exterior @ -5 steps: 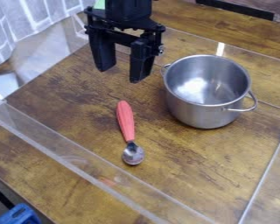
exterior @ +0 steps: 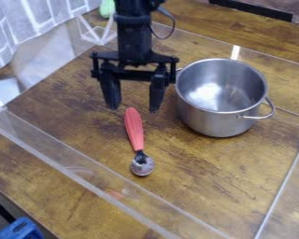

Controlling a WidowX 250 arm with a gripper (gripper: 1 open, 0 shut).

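My gripper [exterior: 134, 95] hangs in the upper middle, open, its two dark fingers spread apart with nothing seen between them. Just below it lies a spoon with a red handle [exterior: 135, 129] and a metal bowl end [exterior: 142, 164] toward the front. To the right of the gripper stands a steel pot [exterior: 220, 112] with side handles, empty as far as shows.
A wooden tabletop [exterior: 64, 149] with clear low edging has free room at left and front. A pale cloth or plastic [exterior: 27, 37] is at the upper left, and a blue object [exterior: 20, 229] sits at the lower left corner.
My gripper has moved down the view, its fingers now nearer the spoon's handle. The spoon and pot have not moved.
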